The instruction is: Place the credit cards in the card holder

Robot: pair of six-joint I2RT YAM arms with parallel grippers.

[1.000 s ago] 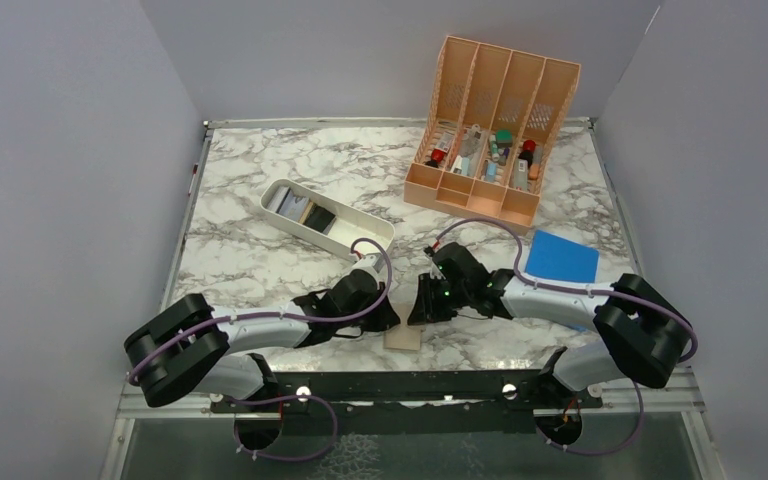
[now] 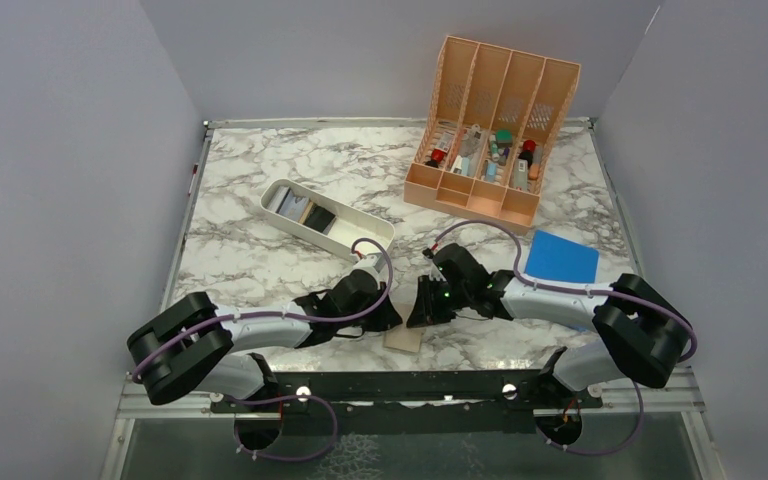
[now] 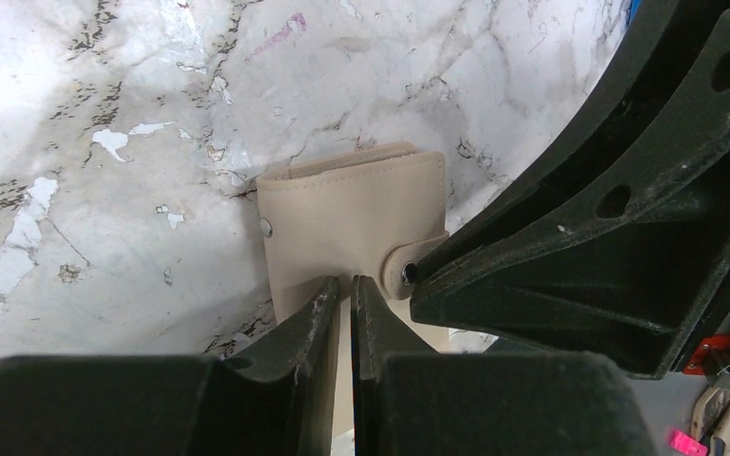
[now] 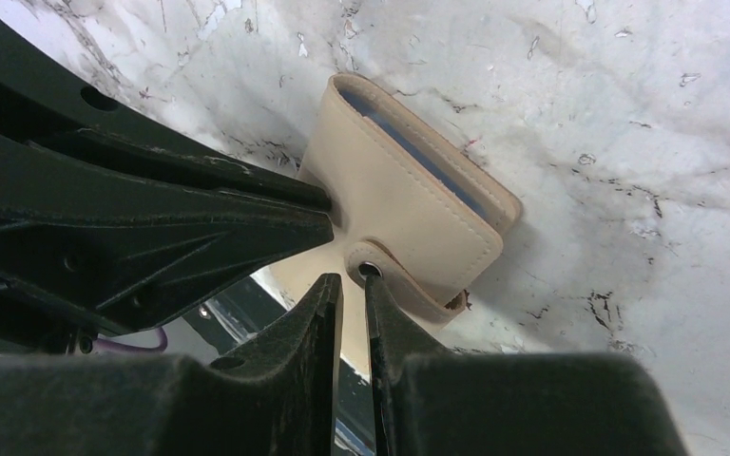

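The beige card holder (image 2: pixel 403 340) lies near the table's front edge, with a bluish card edge (image 4: pixel 418 157) showing inside its open mouth. Its snap strap (image 4: pixel 366 258) is folded over the front. My left gripper is shut on the holder's body, pinching the leather. Over the strap, my right gripper is parted by a narrow gap, through which beige leather shows. Both grippers are close together at the holder, as the top view also shows. The holder's lower part is hidden behind the fingers.
Behind the left arm is a white tray (image 2: pixel 360 222) with several cards (image 2: pixel 300 210) at its far-left end. An orange compartment box (image 2: pixel 470 200) with small items stands at the back right. A blue sheet (image 2: pixel 561 258) lies partly under the right arm.
Both grippers remain at the holder, having shifted very slightly toward the table's front edge. The holder is turned a little; the tray and box are unmoved.
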